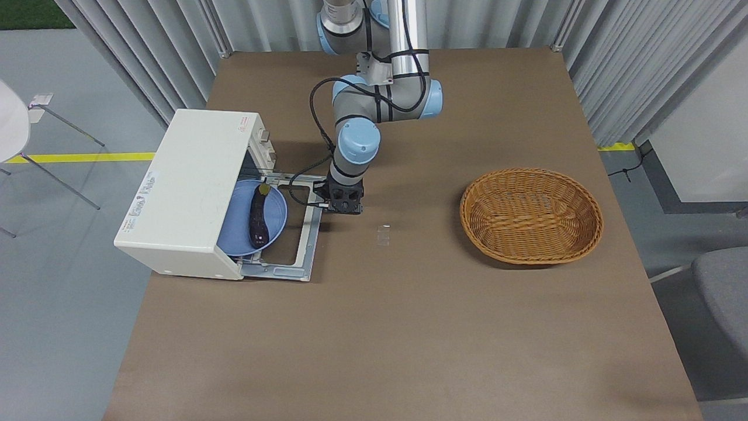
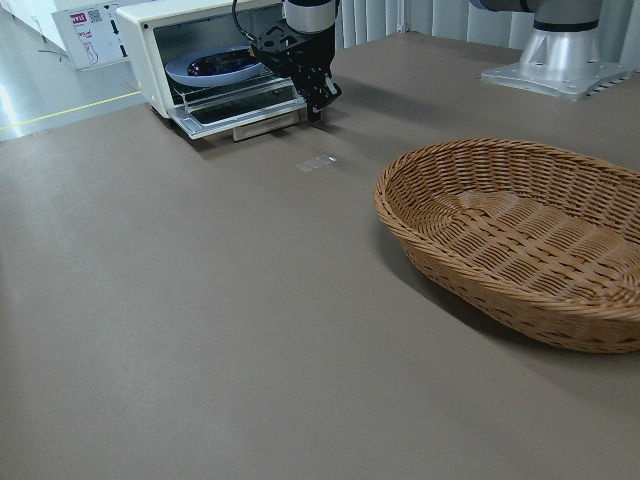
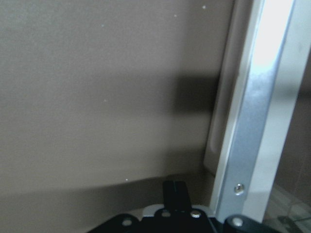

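A white toaster oven [image 1: 182, 189] stands on the left of the table with its glass door [image 1: 305, 231] folded down. Inside, a blue plate [image 1: 235, 224] holds a dark eggplant [image 1: 258, 221]. My gripper [image 1: 342, 204] is low at the door's outer edge; in the left view it points down beside that edge. The wrist view shows the black fingertips [image 3: 176, 189] together just beside the door's metal edge [image 3: 252, 126], over bare tabletop, with nothing visible between them. Whether they touch the door cannot be told.
A woven oval basket [image 1: 530, 216] sits on the right of the table. The middle and front of the brown table [image 1: 400, 330] are clear, apart from a small clear strip [image 1: 383, 235]. The robot's base is at the back.
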